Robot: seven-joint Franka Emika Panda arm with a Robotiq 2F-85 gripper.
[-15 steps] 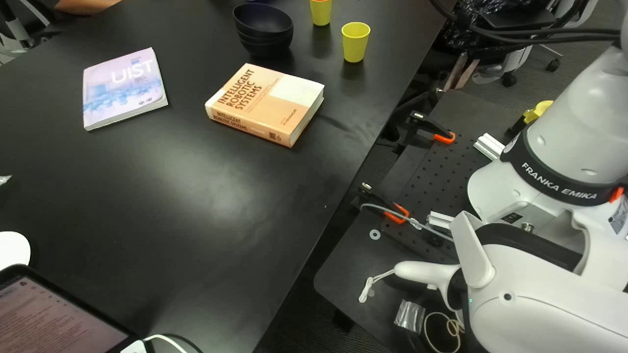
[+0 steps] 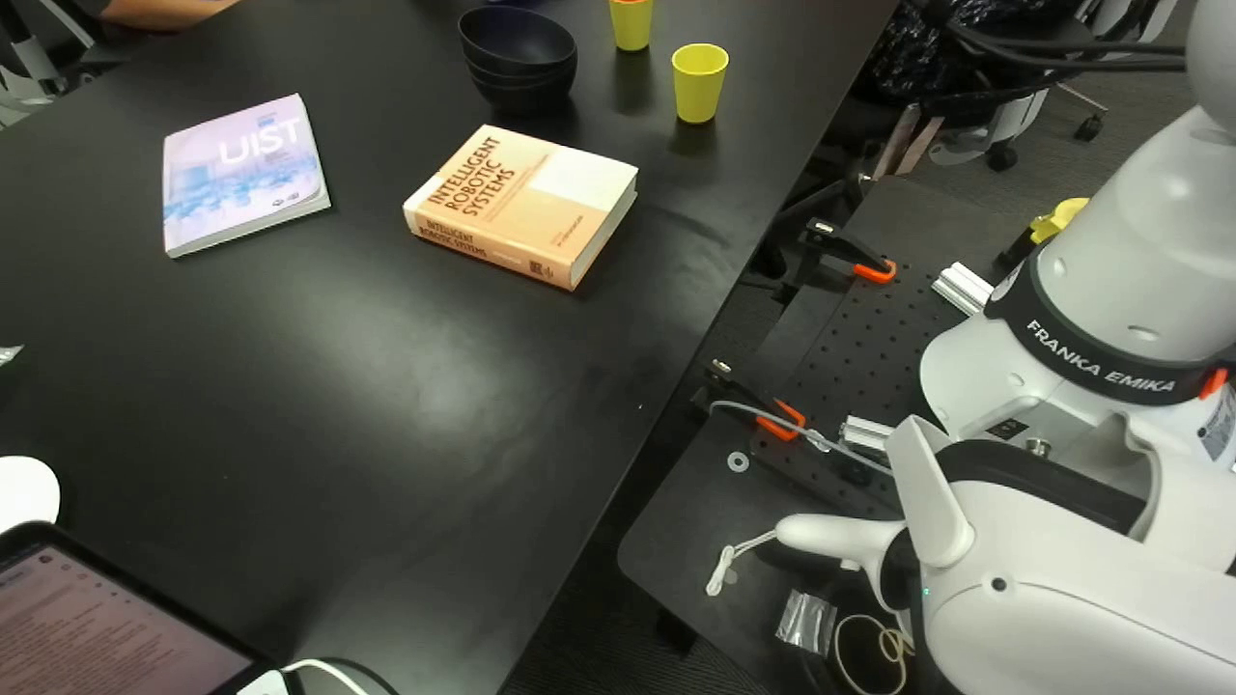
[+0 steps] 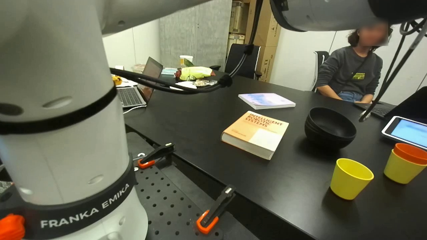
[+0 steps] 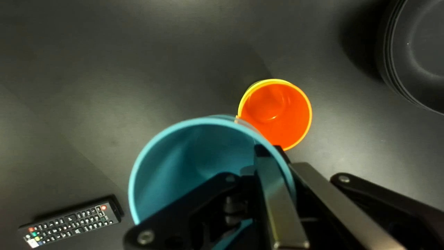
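Observation:
In the wrist view a blue cup [image 4: 183, 154] is gripped by its right-hand wall, one finger [image 4: 272, 187] inside the rim and the other outside. My gripper is shut on that wall. Just past the cup's upper right rim, lower on the table, stands an orange cup [image 4: 274, 110] nested in a yellow one; the blue rim overlaps part of it from this angle. The same nested orange cup [image 3: 410, 153] shows at the right of exterior view 2. Neither exterior view shows the gripper or the blue cup.
A single yellow cup [image 3: 350, 180] stands near the nested pair. Stacked black bowls [image 3: 330, 128], a thick orange book [image 3: 256, 134] and a pale book [image 3: 267, 100] lie farther along. A remote [image 4: 70, 221] rests lower left in the wrist view. The table's middle is bare.
The upper arm and its cables at the top right have shifted slightly. Books, bowls and yellow cups on the table stand as before.

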